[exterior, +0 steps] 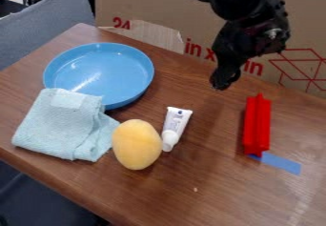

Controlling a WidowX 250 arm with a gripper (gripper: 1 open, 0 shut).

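Note:
My dark gripper (224, 75) hangs over the back of the wooden table, above and between the white tube and the red object; its fingertips are dark and small, with nothing seen between them. A blue plate (99, 70) lies at the back left. A folded light blue cloth (61, 125) lies in front of it. A yellow oval object (136, 144) sits beside a white tube (174, 128). A red elongated object (256, 125) lies at the right, partly on blue tape (283, 163).
A cardboard box (140, 6) stands along the back edge. A grey padded surface (38, 30) lies beyond the left edge. The front right of the table is clear.

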